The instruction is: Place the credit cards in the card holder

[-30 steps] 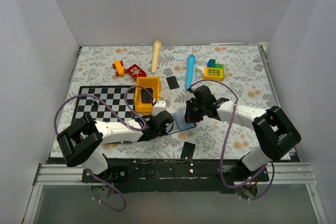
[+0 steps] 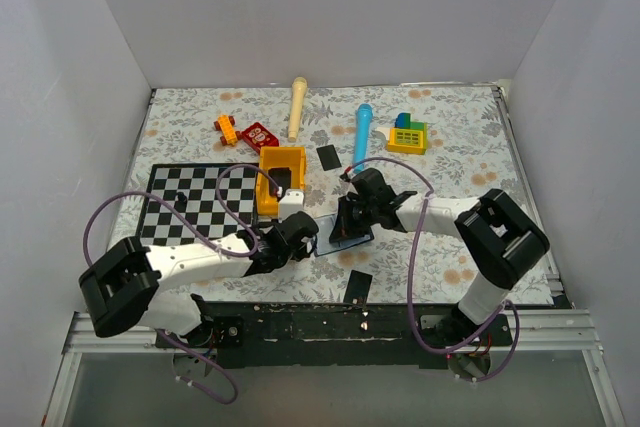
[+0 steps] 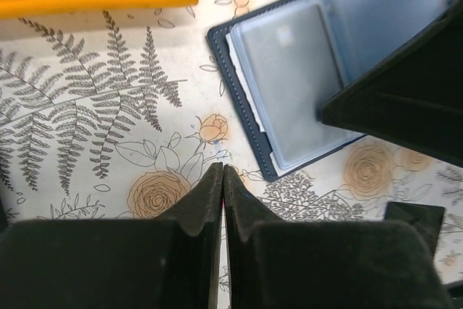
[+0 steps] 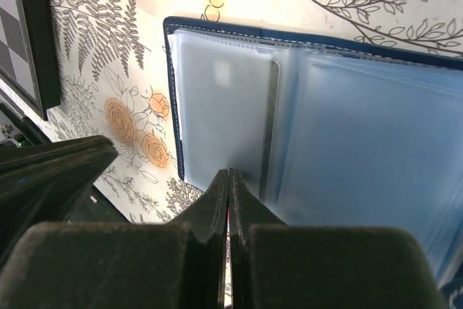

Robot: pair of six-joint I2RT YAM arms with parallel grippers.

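Note:
The card holder (image 2: 330,237) lies open on the table, with a dark blue border and clear pockets. My right gripper is shut, its tips at the left pocket, near a dark strip (image 4: 269,117) along that pocket's inner edge. Whether the tips touch the pocket I cannot tell. White shows along the outer edge of the left pocket (image 3: 289,77). Just left of the holder, my left gripper is shut over bare tablecloth, nothing visible between its fingers. Dark flat cards lie behind the holder (image 2: 328,157) and in front of it (image 2: 357,287).
Beyond the left gripper stands a yellow-orange box (image 2: 283,156) with a dark piece inside. A checkered board (image 2: 210,197) lies under the left arm. Farther back are a blue microphone (image 2: 362,132) and a yellow basket (image 2: 407,140). The right side of the table is clear.
My right gripper has moved left across the holder to the left pocket.

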